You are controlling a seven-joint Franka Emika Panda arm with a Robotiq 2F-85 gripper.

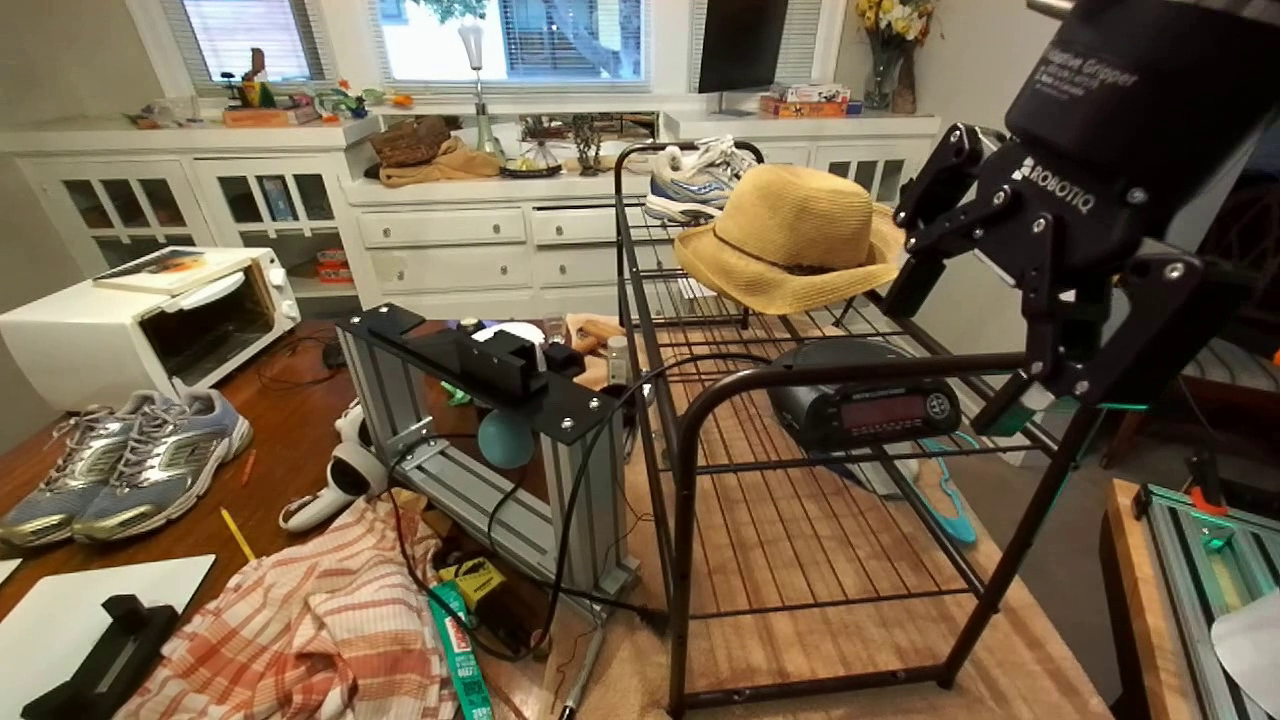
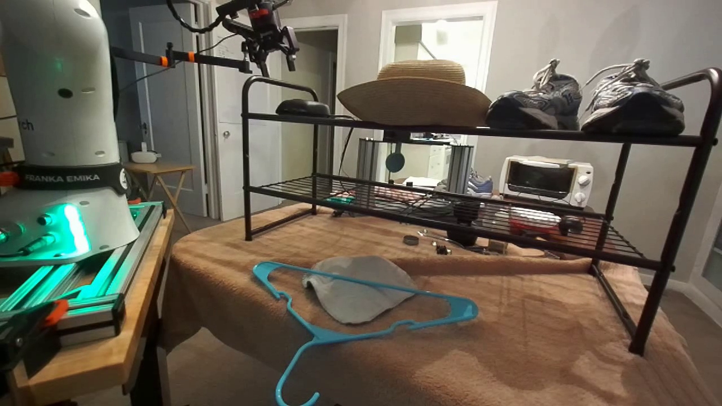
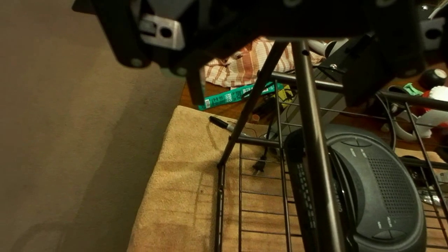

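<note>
My gripper stands open near the end of the black metal rack, its fingers spread with nothing between them. In exterior view 2 the gripper hangs above the rack's left end. A black clock radio rests on the top shelf, just below and to the left of the gripper in exterior view 1. From the wrist view, the clock radio lies at lower right, partly behind the rack's end bar. A straw hat sits farther along the shelf, apart from the gripper.
Grey running shoes occupy the shelf's far end. Under the rack's side, a blue hanger and a grey cloth piece lie on the tan blanket. An aluminium frame stands beside the rack, with a cable nearby.
</note>
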